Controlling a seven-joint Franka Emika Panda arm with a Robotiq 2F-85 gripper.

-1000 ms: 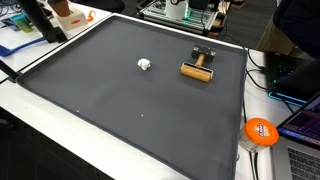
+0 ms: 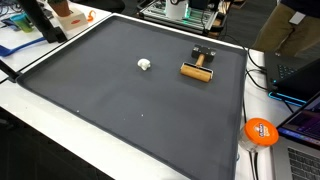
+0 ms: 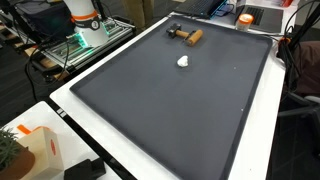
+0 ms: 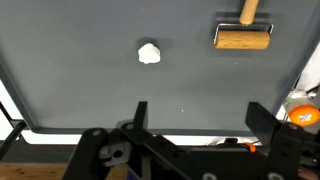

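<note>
A small white lump (image 2: 144, 64) lies on the dark grey board (image 2: 120, 100), in the far half in exterior view 1. To its right sits a wooden tool with a cylinder-shaped end (image 2: 197, 72) and a dark part behind it. Seen from above in the wrist view, the white lump (image 4: 149, 53) is left of centre, and the wooden cylinder (image 4: 242, 40) is at upper right with its handle running to the top edge. My gripper is open over the board, its dark fingers wide apart and nothing between them. Neither object touches it.
An orange-lidded container (image 2: 261, 132) stands off the board's right side, near a laptop (image 2: 300, 152). A terracotta pot (image 3: 14, 158) is at the lower left in exterior view 2. Most of the board is bare.
</note>
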